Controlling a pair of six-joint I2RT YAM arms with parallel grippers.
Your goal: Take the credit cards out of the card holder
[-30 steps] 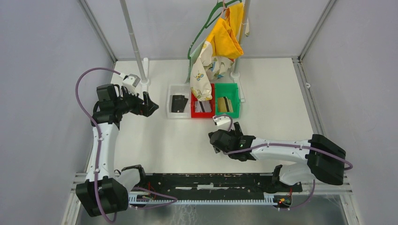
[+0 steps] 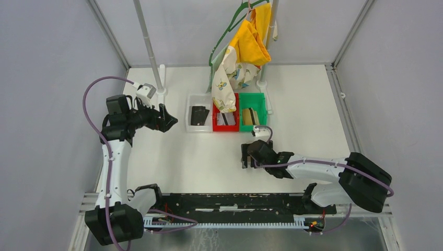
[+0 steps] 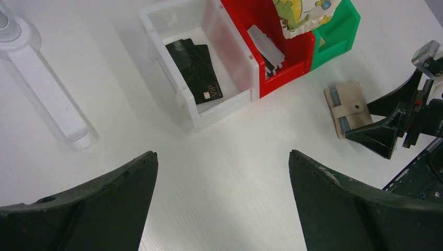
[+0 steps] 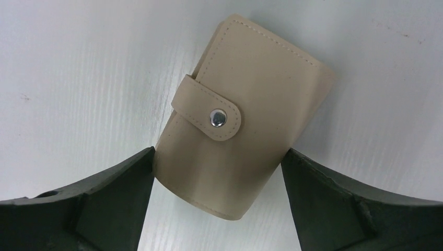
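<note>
A beige card holder (image 4: 245, 89) with a snapped strap lies closed on the white table, seen from above in the right wrist view and beside the boxes in the left wrist view (image 3: 355, 116). My right gripper is low over it, fingertips at either side of its lower part, part open; whether it grips is unclear. My left gripper stands open and empty over the table at the left, well away from the holder (image 2: 162, 117).
White (image 2: 189, 110), red (image 2: 236, 125) and green (image 2: 263, 123) boxes hold cards at the back, with hanging cloths (image 2: 248, 42) above them. Stand poles (image 2: 149, 44) rise behind. The table's front middle is clear.
My right gripper has turned and shifted slightly to the right over the card holder. The left arm has not visibly moved.
</note>
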